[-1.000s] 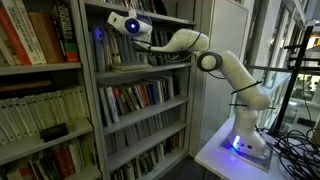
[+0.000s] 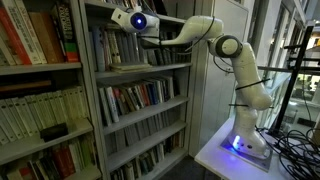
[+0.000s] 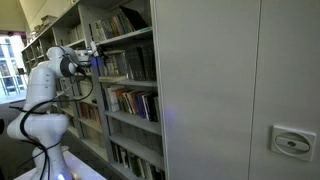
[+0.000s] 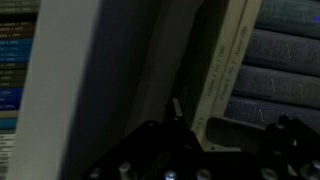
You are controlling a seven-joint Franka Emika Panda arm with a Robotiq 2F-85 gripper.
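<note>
High at the bookcase point(image 2: 91, 90), my gripper point(image 2: 117, 16) is at the upper shelf, with the arm stretched over from the right. Exterior view 2 shows the arm's end near the top shelves at the left, too small for the fingers to be made out. Through the dark wrist view, the gripper faces a pale, thin book spine point(image 4: 222, 65) with lettering. Dark volumes point(image 4: 275, 85) with large letters stand to its right. Shadow hides the fingers' grip, so I cannot tell whether anything lies between them.
A grey shelf board, seen sideways, is close on the left in the wrist view, with colourful books point(image 4: 14, 75) beyond it. Rows of books point(image 2: 140, 97) fill the lower shelves. A white table point(image 2: 225, 160) carries the arm's base.
The arm's end has shifted a little to the right and slightly upward in exterior view 1. Its elbow has moved right as well. The books on the shelves look unchanged.
</note>
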